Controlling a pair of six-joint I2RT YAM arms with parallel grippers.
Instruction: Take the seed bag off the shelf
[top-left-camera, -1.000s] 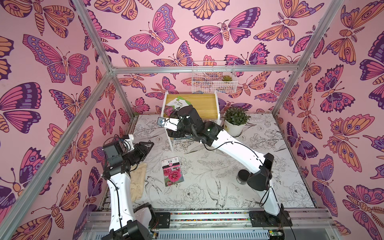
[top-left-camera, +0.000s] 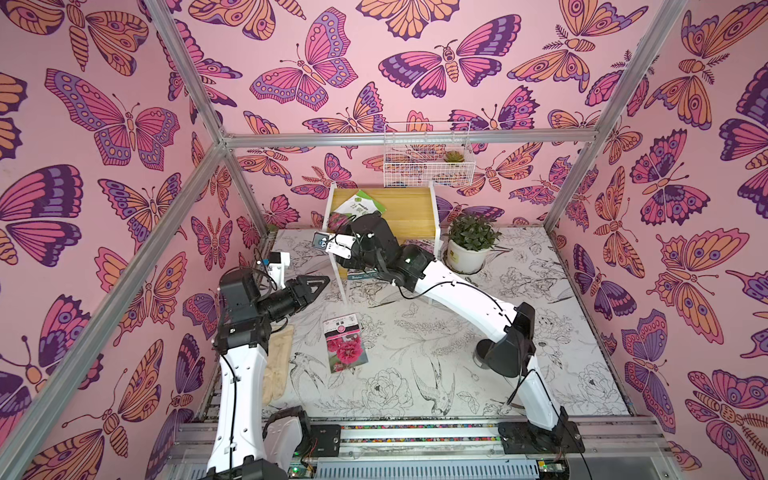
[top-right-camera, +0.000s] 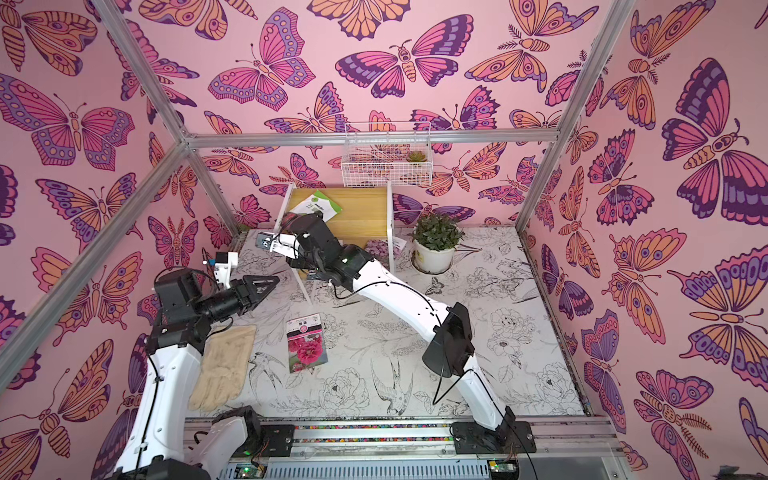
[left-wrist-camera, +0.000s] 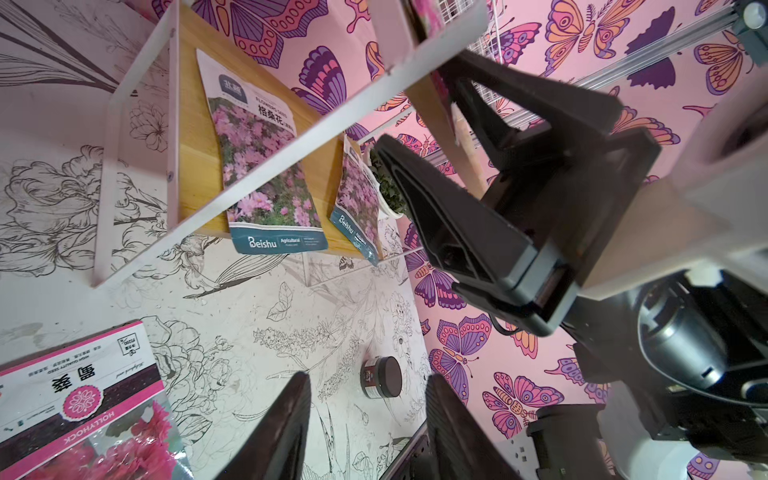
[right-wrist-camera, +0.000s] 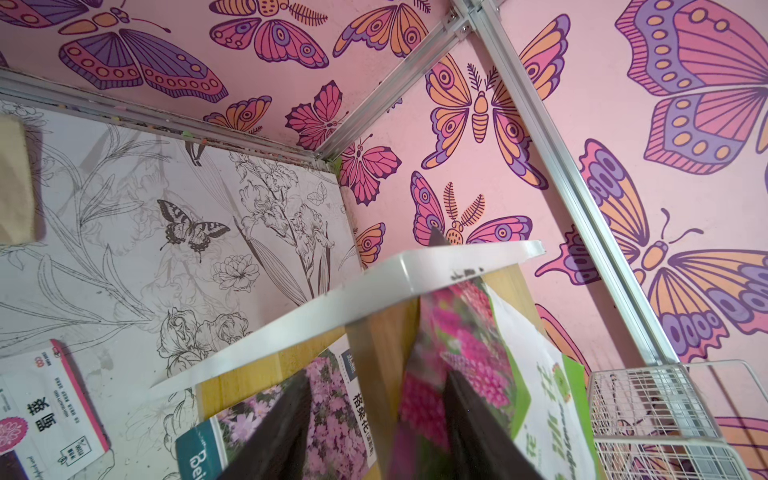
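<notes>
A seed bag in green, white and pink (right-wrist-camera: 528, 376) lies on the top board of the wooden shelf (top-left-camera: 412, 212), its pink flower end reaching the front edge. At that edge my right gripper stands open; one finger overlaps the bag's flower end in the right wrist view, and whether they touch I cannot tell. My left gripper (top-left-camera: 321, 288) is open and empty, in front of the shelf's left side. Two pink-flowered seed bags (left-wrist-camera: 268, 160) (left-wrist-camera: 357, 200) rest on the lower board. A hollyhock seed bag (top-left-camera: 345, 344) lies flat on the table.
A potted plant (top-left-camera: 470, 244) stands right of the shelf. The dark jar (left-wrist-camera: 381, 376) sits on the table near the right arm. Beneath the left arm is a beige work glove. A wire basket (top-left-camera: 429, 168) hangs behind. The table's front middle is clear.
My left gripper has moved right and slightly up, closer to the shelf. The right arm's elbow has swung about, while its gripper has shifted only slightly by the shelf's front edge.
</notes>
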